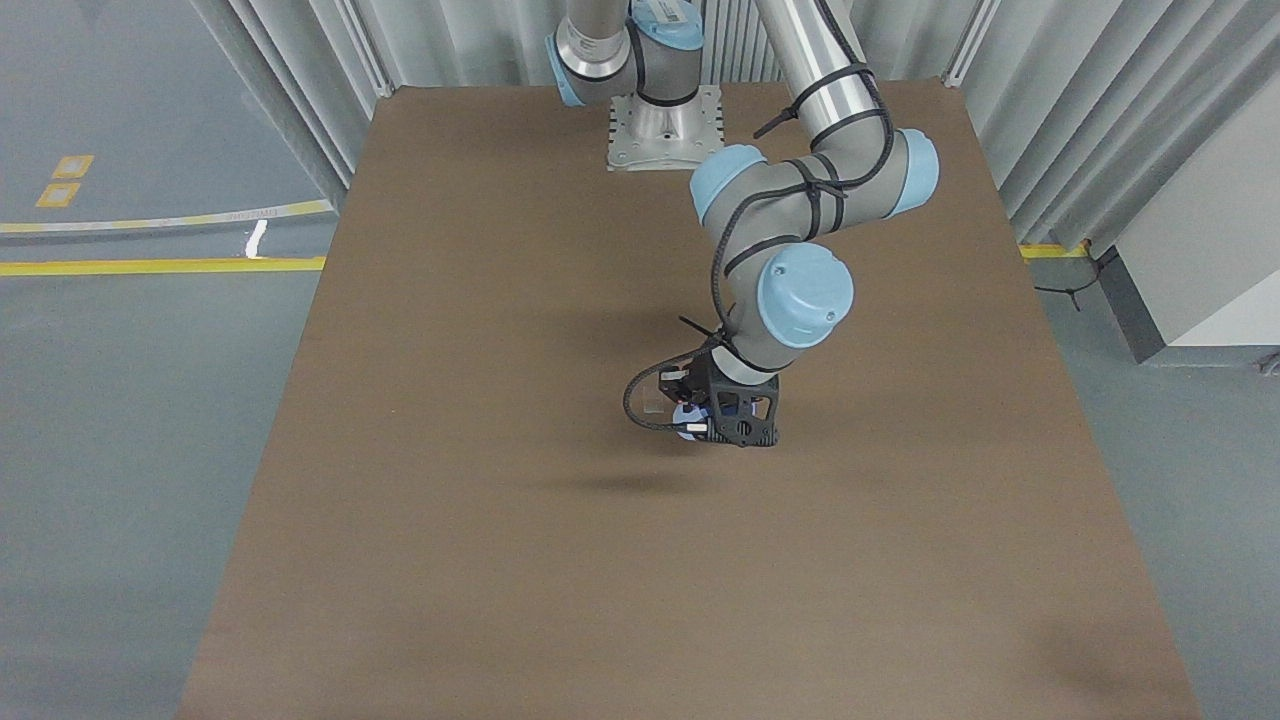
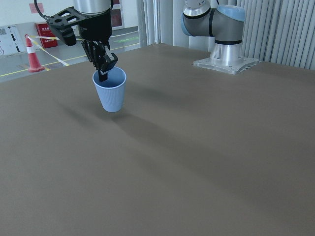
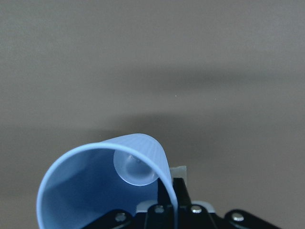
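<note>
In the camera left view a light blue ribbed cup (image 2: 110,96) is held upright above the brown table, with my black gripper (image 2: 102,69) shut on its rim. The wrist view shows the cup (image 3: 86,191) from its open top, the rim running between the fingers of the gripper; the cup is empty, its pale round bottom showing. In the camera front view the cup is mostly hidden behind the gripper (image 1: 720,414).
The table (image 1: 480,540) is otherwise clear around me. My arm (image 1: 660,132) stands on a metal base at the back edge. Curtains line the back, and floor lies beyond both sides.
</note>
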